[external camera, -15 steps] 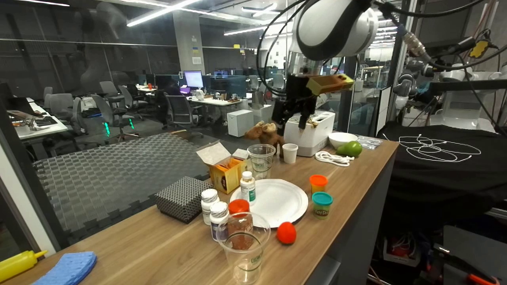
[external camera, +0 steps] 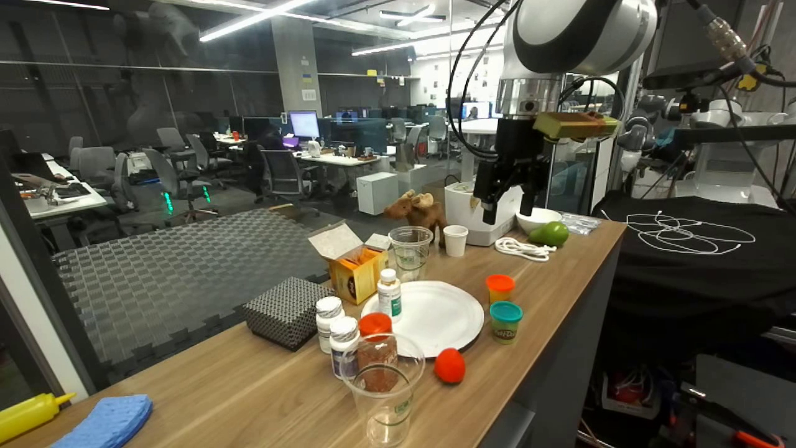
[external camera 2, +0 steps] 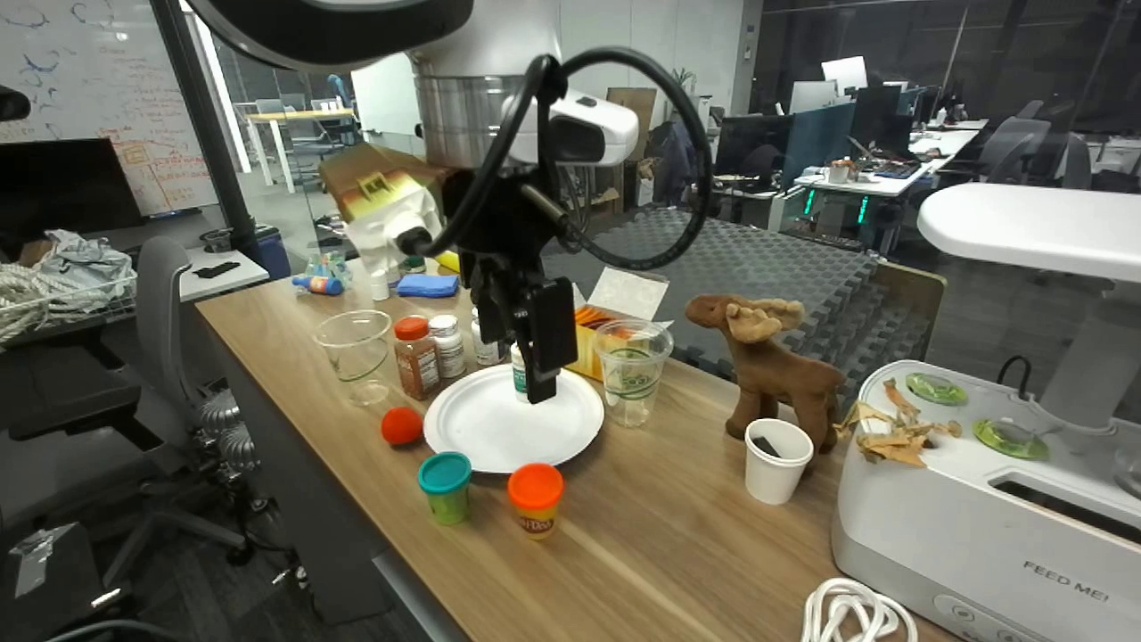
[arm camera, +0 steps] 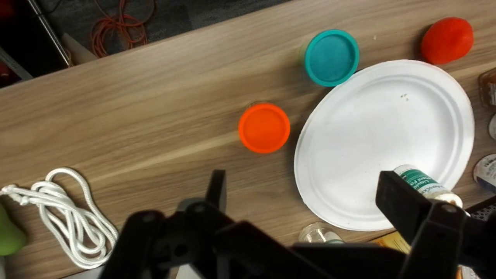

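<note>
My gripper is open and empty, high over the table in the wrist view, its two dark fingers wide apart. Below it lies a white plate (arm camera: 372,153), and a white bottle with a green label (arm camera: 421,181) stands at the plate's edge. Beside the plate are an orange-lidded Play-Doh tub (arm camera: 264,128) and a teal-lidded one (arm camera: 332,58). A red ball-like item (arm camera: 447,40) sits past the plate's far side. In exterior view 1 the gripper (external camera: 509,215) hangs in front of the white appliance (external camera: 483,213), well above the tabletop.
A clear cup (external camera 2: 633,369), an open tea box (external camera: 358,272), a brown moose toy (external camera 2: 772,369) and a paper cup (external camera 2: 777,460) line the far side. A coiled white cord (arm camera: 76,218) lies near a green fruit (arm camera: 10,232). Bare wood (arm camera: 139,116) stretches between cord and tubs.
In exterior view 1 the arm and gripper have moved to the right and slightly lower in the picture. The objects on the table stand where they were.
</note>
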